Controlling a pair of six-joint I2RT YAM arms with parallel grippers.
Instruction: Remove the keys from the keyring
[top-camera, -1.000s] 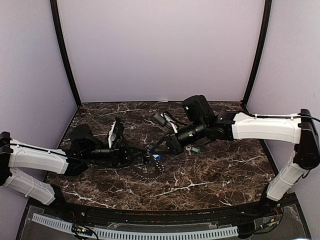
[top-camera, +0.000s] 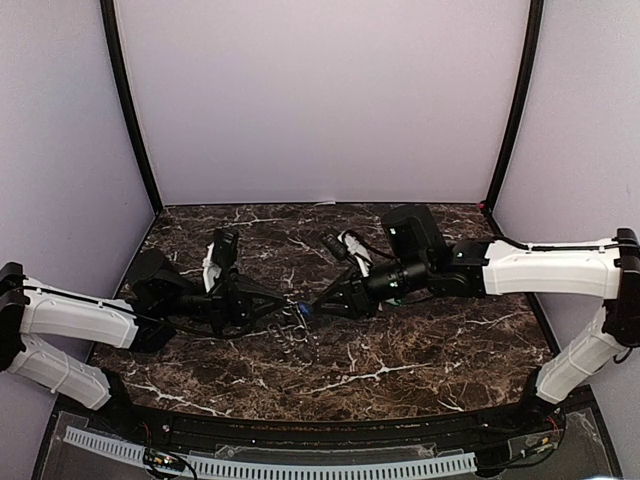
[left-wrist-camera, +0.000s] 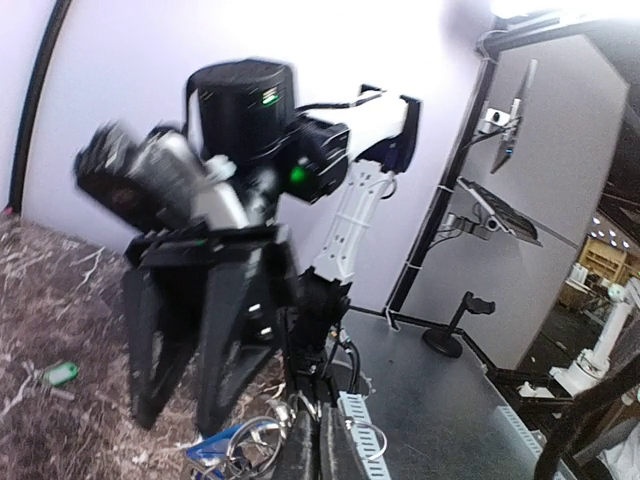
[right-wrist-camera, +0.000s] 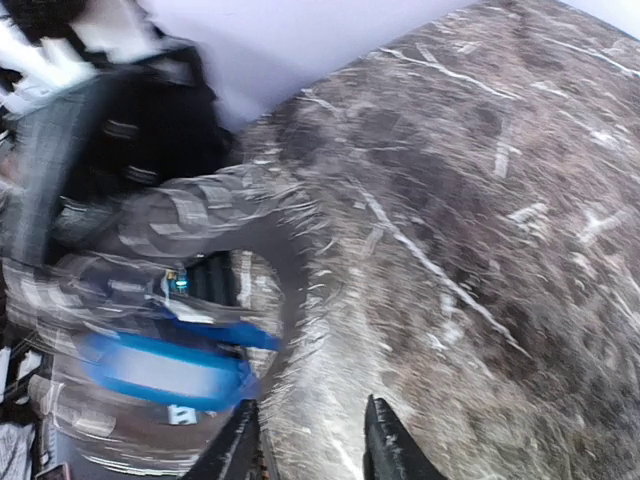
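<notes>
My left gripper is shut on the thin metal keyring, whose loops show on both sides of its fingertips. From it hangs a blue key, blurred but large in the right wrist view beside a chain loop. In the top view the blue key lies between the two grippers, with the chain dangling below. My right gripper is part open just right of the keys, and nothing shows between its fingers. A loose green key rests on the table.
The dark marble table is clear in front of and behind the arms. In the top view the green key is partly hidden beneath the right arm. A black stand stands off to the side in the left wrist view.
My right gripper has drawn back to the right and slightly toward the front, away from the left gripper's tips. The hanging chain has swung and its loop looks narrower. The left arm has shifted only slightly.
</notes>
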